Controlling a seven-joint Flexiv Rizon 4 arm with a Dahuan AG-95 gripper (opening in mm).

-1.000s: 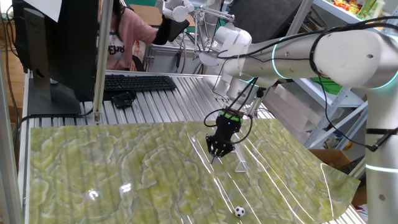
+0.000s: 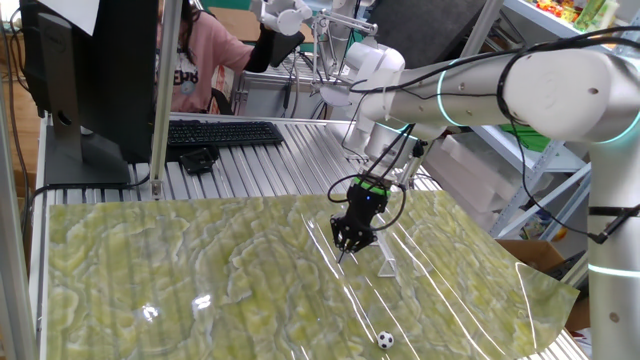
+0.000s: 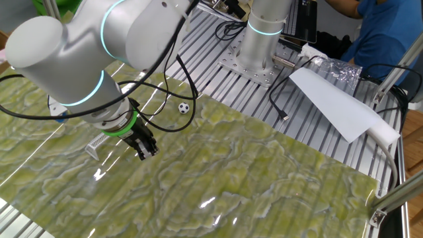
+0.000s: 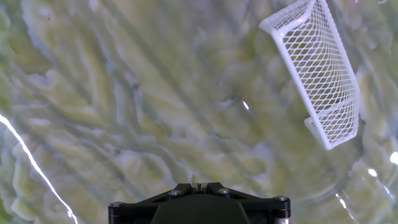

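Note:
A small white goal with a mesh net [image 4: 323,71] stands on the green marbled mat [image 2: 150,270]. The wrist view has it at the upper right. My gripper is shut, with nothing showing between its fingers. It hangs above the mat beside the goal [image 2: 388,266], which its body partly hides in exterior view 1. A black-and-white toy football [image 2: 385,340] lies near the mat's front edge in that view, apart from both the goal and the gripper. Exterior view 2 shows the ball [image 3: 184,108] close behind a loop of arm cable. The wrist view does not include it.
Behind the mat are a keyboard [image 2: 225,133] and a monitor [image 2: 85,100] on the slatted table. My arm's base [image 3: 254,63] and a white sheet [image 3: 334,102] occupy the bare slats. Wide stretches of the mat are clear. A person sits at the back.
My arm, the goal and the ball have kept their places. Only the person in pink at the back has shifted slightly.

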